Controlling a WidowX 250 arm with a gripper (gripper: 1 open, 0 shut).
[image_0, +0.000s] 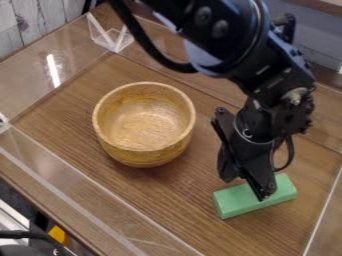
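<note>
The dark gripper (249, 178) of the arm points down just over a green rectangular block (251, 203) at the lower right of the camera view. Its fingertips are at the block's far side; whether they touch it cannot be told. The fingers look close together, with nothing visible between them. A wooden bowl (143, 102) stands to the left of the gripper, apart from it, and looks empty.
The wooden table (120, 200) has bare room left of and below the bowl. Clear plastic edging runs along the left and right sides, and a white wall is at the top left.
</note>
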